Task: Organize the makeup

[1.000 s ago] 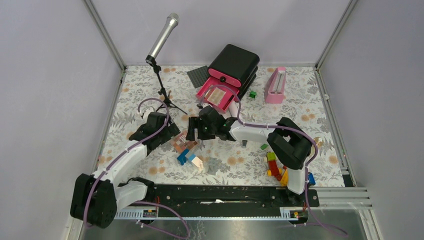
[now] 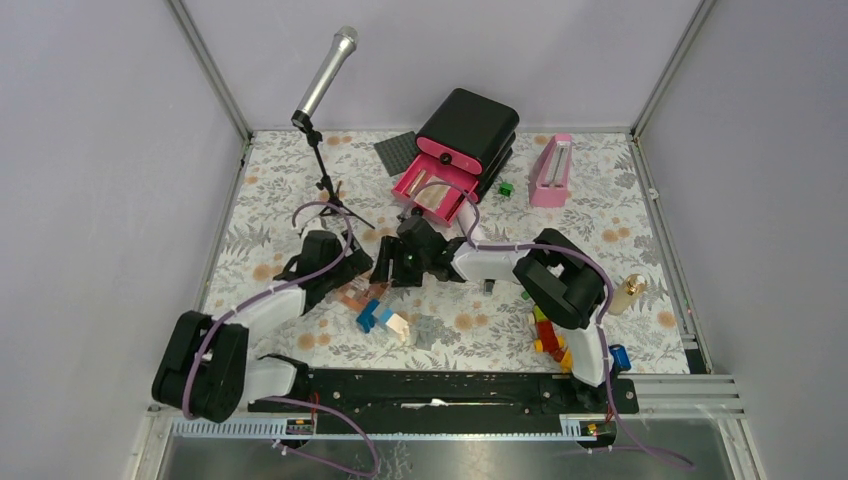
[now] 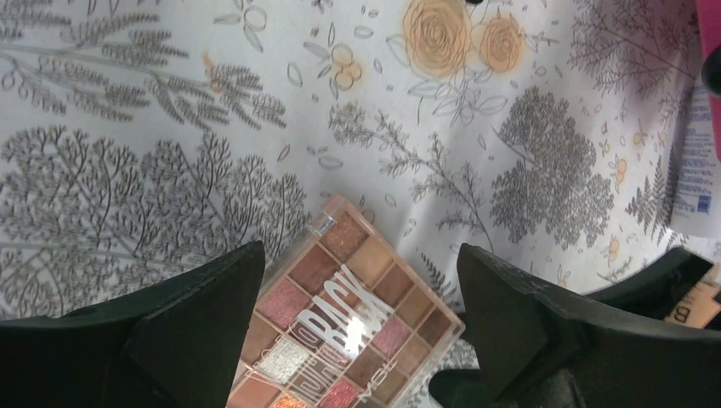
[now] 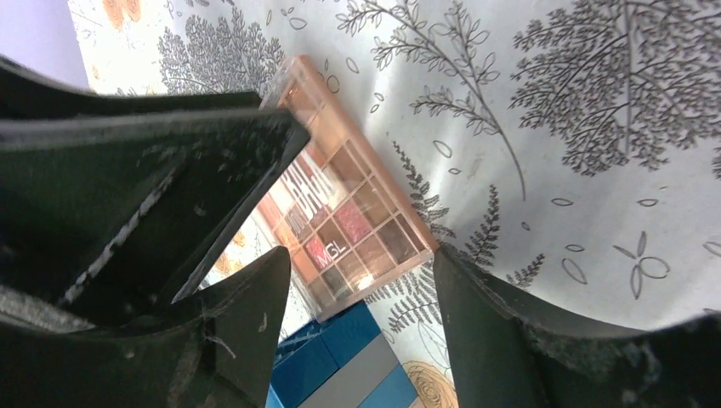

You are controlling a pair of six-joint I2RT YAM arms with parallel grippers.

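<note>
An eyeshadow palette (image 3: pixel 349 327) with many pan colours lies on the floral cloth, between my two grippers. My left gripper stands open above it, a finger on either side of the palette in the left wrist view. From the other side comes my right gripper, part open, the palette's near corner (image 4: pixel 417 255) between its fingertips. Whether its fingers touch the palette I cannot tell. At the back, a black makeup organizer (image 2: pixel 470 125) has its pink drawer (image 2: pixel 440 205) pulled out, with flat items inside.
Blue blocks (image 2: pixel 368 316) lie right against the palette's front side. A microphone stand (image 2: pixel 325 185) rises behind the left arm. Toy bricks (image 2: pixel 548 335), a gold bottle (image 2: pixel 628 293) and a pink case (image 2: pixel 551 170) are on the right.
My left gripper has moved right and forward over the palette, close to the right gripper. The right gripper has shifted slightly, and the palette is now mostly covered from above.
</note>
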